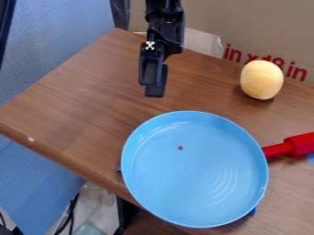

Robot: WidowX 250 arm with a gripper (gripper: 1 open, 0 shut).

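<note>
My black gripper (pixel 153 79) hangs from the top of the view over the back-middle of the wooden table, pointing down; whether its fingers are apart or together is hard to make out from this angle. A light blue plate (pixel 194 171) with a small red speck on it fills the lower middle. A pale yellow round object (pixel 262 80), like a potato or fruit, sits at the back right, to the right of my gripper.
A red handled object (pixel 297 145) lies at the plate's right, partly cut off. Cardboard (pixel 252 20) stands behind the table. The left part of the tabletop (pixel 68 101) is clear, ending at an edge with blue fabric beyond.
</note>
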